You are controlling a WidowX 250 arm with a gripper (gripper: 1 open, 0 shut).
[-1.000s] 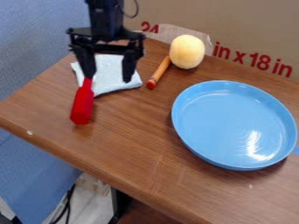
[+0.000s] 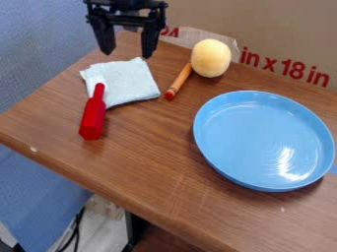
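My gripper [image 2: 126, 39] hangs at the top of the camera view, black, with two fingers pointing down and apart, nothing visible between them. Below it lies a white cloth [image 2: 129, 82] on the wooden table. A red elongated object [image 2: 93, 117] lies at the cloth's left edge, its narrow end on the cloth. An orange stick [image 2: 178, 83] lies right of the cloth, and a pale yellow round object [image 2: 211, 58] sits behind it.
A large blue plate [image 2: 262, 141] fills the right of the table. The front of the table [image 2: 158, 187] is bare. A cardboard box [image 2: 283, 39] stands behind.
My gripper has moved up and back, away from above the red object and the cloth. The objects on the table look unmoved.
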